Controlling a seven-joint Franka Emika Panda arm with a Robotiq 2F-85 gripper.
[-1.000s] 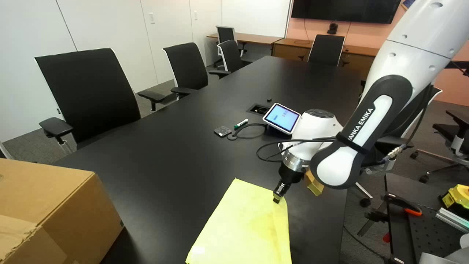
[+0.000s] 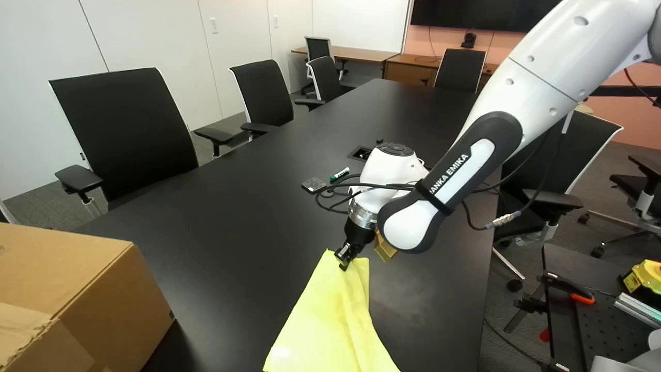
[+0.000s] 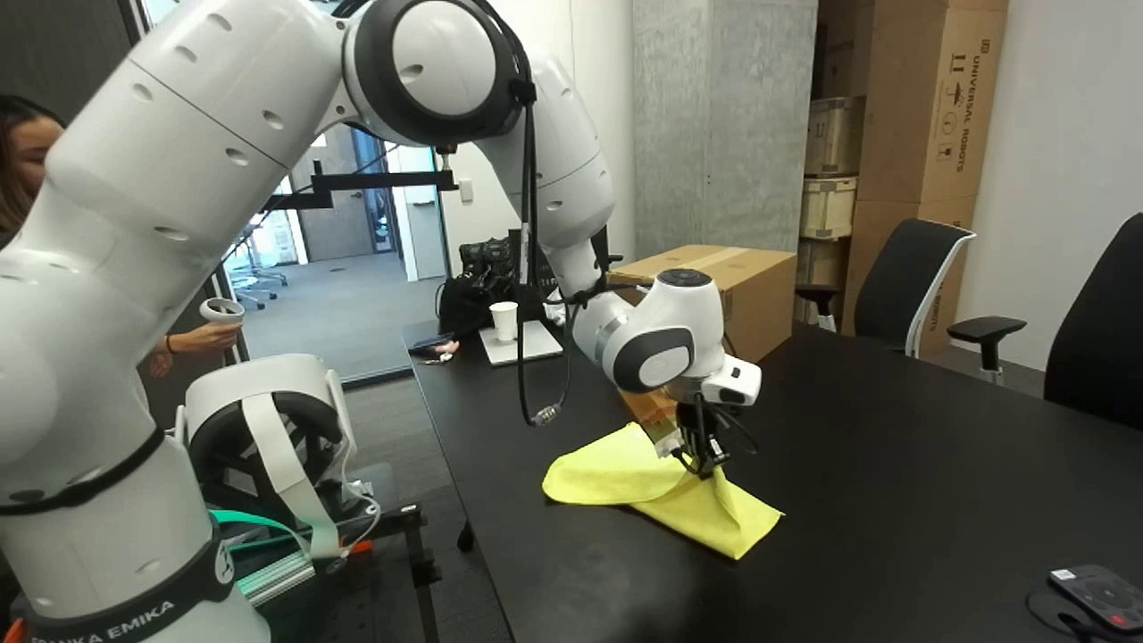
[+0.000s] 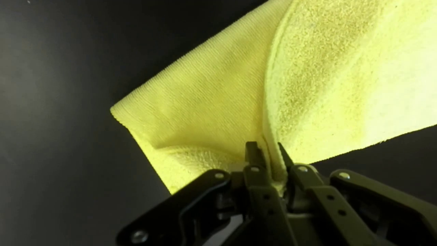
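A yellow cloth (image 2: 325, 325) lies on the black table, partly folded over itself. My gripper is shut on a raised edge of it, and the pinched fold shows between the fingers in the wrist view. In exterior view 1 the gripper (image 2: 342, 263) is at the cloth's far end, pointing down close to the table. From exterior view 2, the cloth (image 3: 611, 471) shows one flap lying toward the table's near side, with a bunched ridge under the gripper (image 3: 702, 463). One flat corner of the cloth (image 4: 196, 94) spreads out left of the fingers in the wrist view.
A cardboard box (image 2: 74, 285) stands at the left of the table (image 2: 235, 235). A green marker (image 2: 339, 174) and a small dark device (image 2: 313, 185) lie farther back. In exterior view 2 a white cup (image 3: 504, 321) sits near the box. Table around the cloth is clear.
The gripper has moved left in exterior view 1, carrying the cloth's right far edge with it. The cloth was spread flatter; its far end is now narrower and folded. The arm now covers a tablet.
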